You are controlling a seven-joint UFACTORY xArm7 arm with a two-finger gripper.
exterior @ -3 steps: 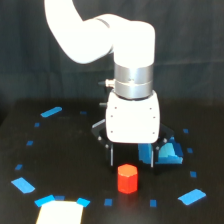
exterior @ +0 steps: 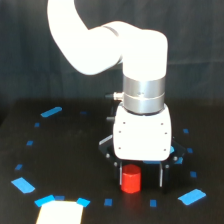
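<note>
A small red block (exterior: 131,179) rests on the black table, toward the front. My gripper (exterior: 140,182) is low over it and open, with one thin dark finger on each side of the block. The block sits much closer to the left finger than to the right one; whether it touches that finger is unclear. Just behind the gripper's white body, only bits of a blue object (exterior: 172,153) show; the rest is hidden.
A pale, light-coloured thing (exterior: 60,213) is cut off by the lower left edge. Flat blue tape marks (exterior: 192,197) are scattered about the black table. Free room lies left and right of the gripper.
My gripper has moved down and slightly right, bringing its fingers beside the red block. The block looks darker and stands slightly farther right. The blue object is now more hidden.
</note>
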